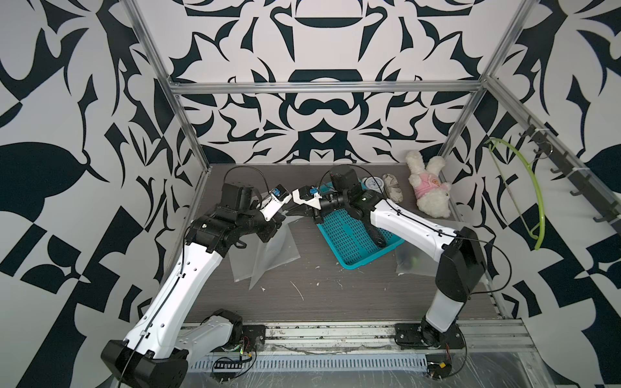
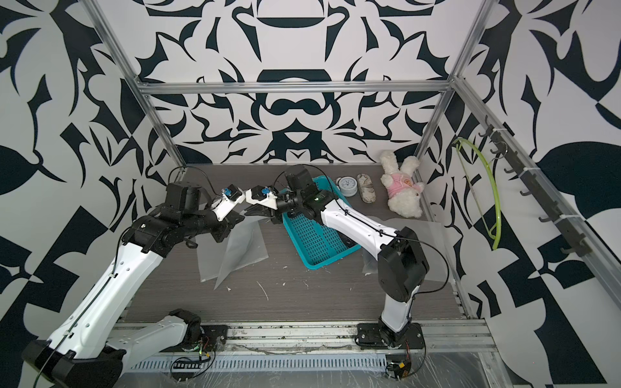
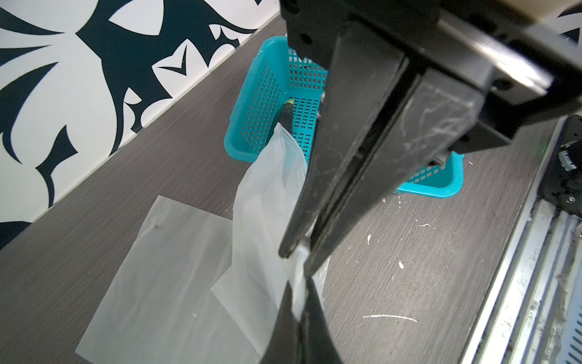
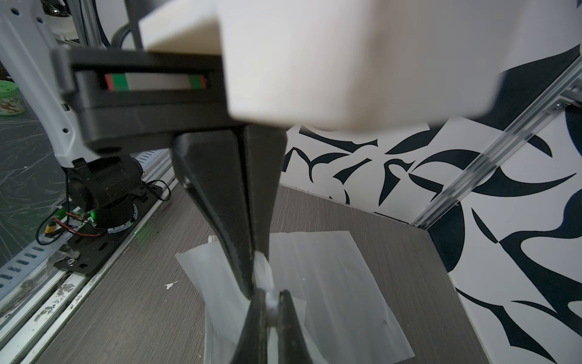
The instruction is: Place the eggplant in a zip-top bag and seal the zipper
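A translucent zip top bag (image 1: 270, 255) is lifted above the table at centre-left, another sheet lying flat beneath it (image 3: 157, 285). Both grippers meet at its top. In the left wrist view my left gripper is shut on a thin strip of the bag, and my right gripper is shut on it just beside, as the right wrist view (image 4: 271, 327) shows. The dark eggplant (image 3: 283, 118) lies in the turquoise basket (image 3: 239, 133), partly hidden by bag and arm.
A plush rabbit (image 1: 428, 190), a shoe (image 1: 392, 187) and a round white object (image 2: 346, 185) sit at the back right. Another bag (image 1: 414, 262) lies at right. The front middle is mostly clear.
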